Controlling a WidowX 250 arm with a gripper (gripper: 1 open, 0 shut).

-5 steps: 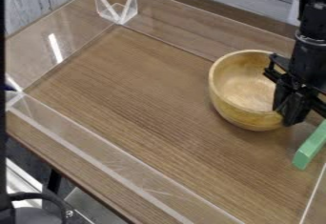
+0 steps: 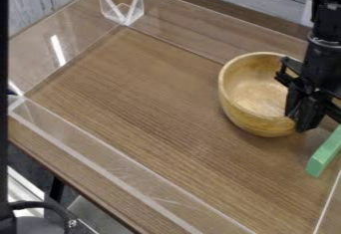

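A round wooden bowl sits toward the right of the brown table. My black gripper reaches down at the bowl's right side, its tip at the rim and covering part of it; it looks shut on the bowl, though the fingertips are hard to make out. A green oblong object lies at the right, just below the gripper.
A clear angular plastic piece stands at the back left. Black equipment is at the lower left corner. The left and middle of the table are clear.
The bowl and gripper look almost unchanged, at most shifted very slightly. Black equipment still shows in the lower left corner.
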